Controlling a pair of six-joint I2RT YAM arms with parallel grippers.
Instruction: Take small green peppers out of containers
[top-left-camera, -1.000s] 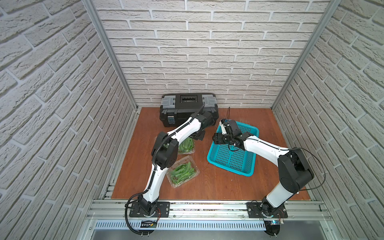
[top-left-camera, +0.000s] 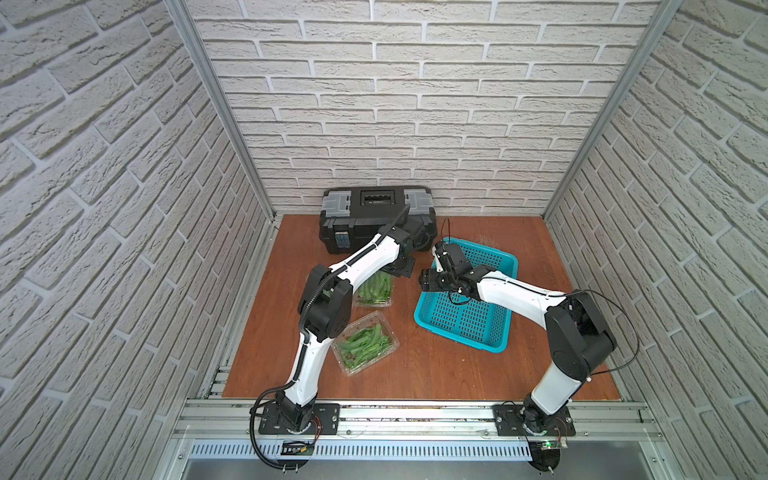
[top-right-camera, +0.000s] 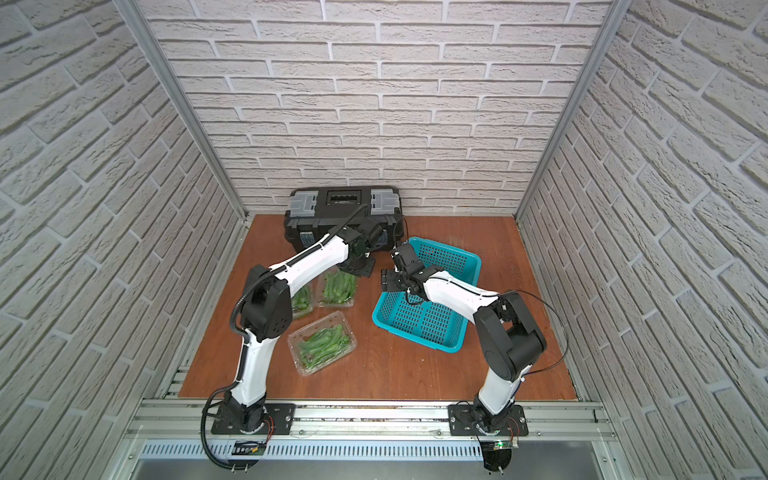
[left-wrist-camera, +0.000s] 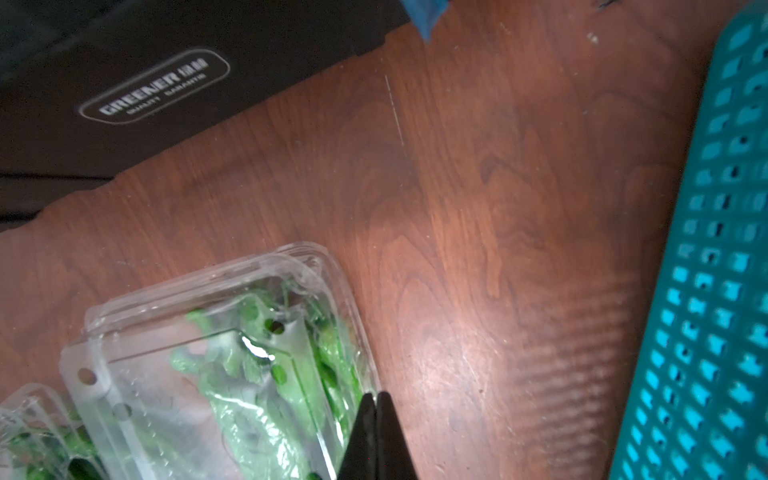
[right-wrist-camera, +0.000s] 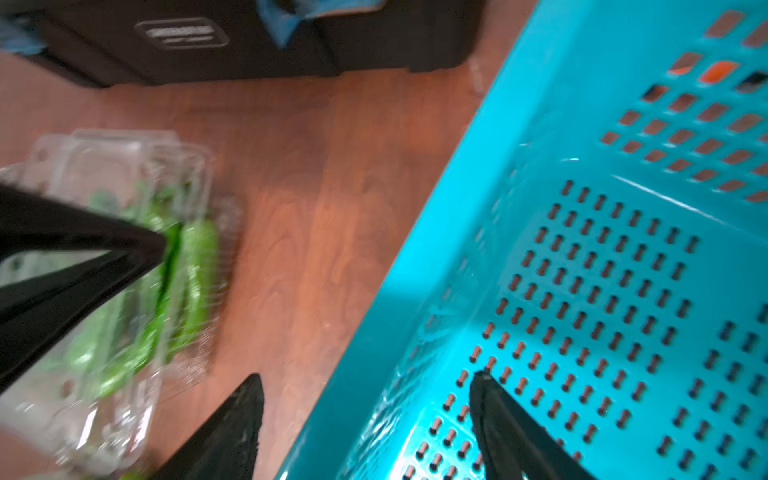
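Observation:
Clear plastic containers of small green peppers stand on the left of the table: a back container (top-right-camera: 337, 288), one beside it at its left (top-right-camera: 301, 301), and a front container (top-left-camera: 365, 344). The back container's lid (left-wrist-camera: 200, 392) lies over its peppers in the left wrist view. My left gripper is shut with nothing between its fingers, over that container's right side; the container is outside them. My right gripper is open and empty, above the left rim of the blue basket (right-wrist-camera: 448, 224), one finger seen on either side of it.
A black toolbox (top-left-camera: 376, 216) stands behind the containers, close to the back container. Inside the basket, the visible floor is bare. A strip of bare table (left-wrist-camera: 480, 264) separates the containers from the basket, and the table's front middle is clear.

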